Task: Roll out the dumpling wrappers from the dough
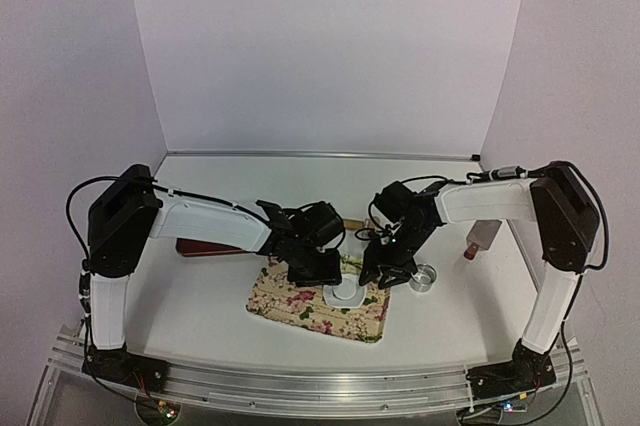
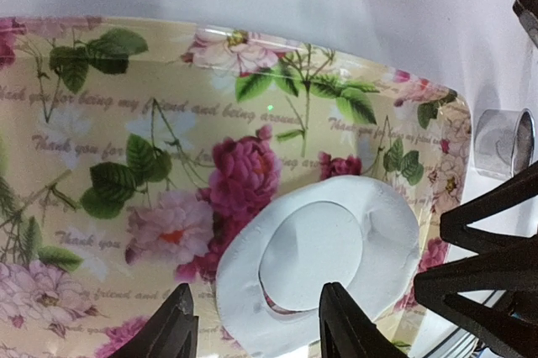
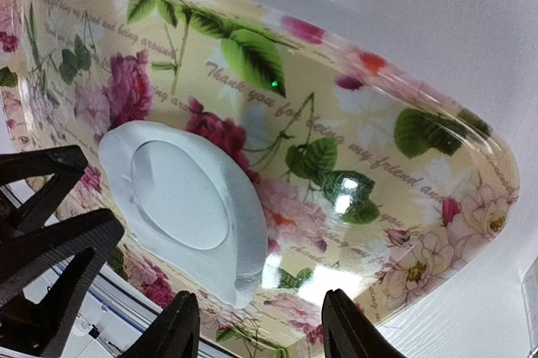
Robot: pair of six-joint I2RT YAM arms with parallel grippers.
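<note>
A flattened white dough sheet (image 1: 344,295) with a round circle pressed or cut in it lies on the floral board (image 1: 280,301); the circle shows also in the right wrist view (image 3: 176,194). My left gripper hovers over the board at the dough's left side, fingers apart and nothing visible between them. My right gripper is over the board at the dough's right side, also with fingers apart and empty. Each gripper appears at the edge of the other's wrist view.
A metal ring cutter (image 1: 422,278) stands right of the board. A bottle with a red cap (image 1: 480,238) lies farther right. A dark red object (image 1: 210,248) lies behind the board at left. The front of the table is clear.
</note>
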